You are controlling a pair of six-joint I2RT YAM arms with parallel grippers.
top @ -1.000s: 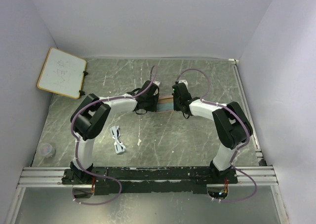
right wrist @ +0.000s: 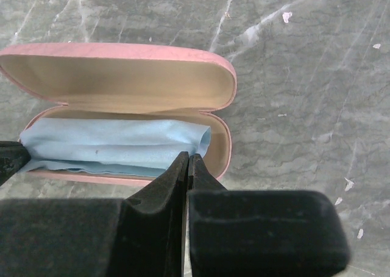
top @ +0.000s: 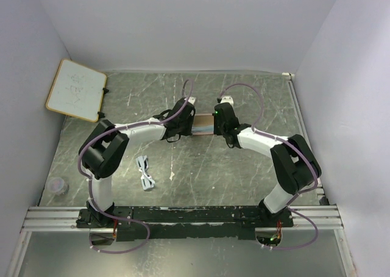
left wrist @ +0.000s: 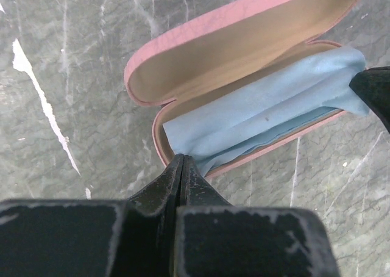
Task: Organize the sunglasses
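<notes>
A pink, tan-lined sunglasses case lies open between the two grippers, its lid tilted back. Light blue cloth is folded lengthwise along its lower half. At the case's left end, my left gripper is shut on the cloth's edge by the front rim. The right gripper is shut at the opposite end, its tips against the cloth; whether any is pinched there is hidden. From above, the arms partly cover the case. No sunglasses are visible inside.
A white-and-grey object lies on the marbled table to the left front. A whiteboard leans at the back left, and a clear round container stands at the left edge. The table's middle front is clear.
More of the tan lining shows than a second ago, and the blue cloth covers a narrower band. Both arms have shifted slightly, staying at the case's two ends.
</notes>
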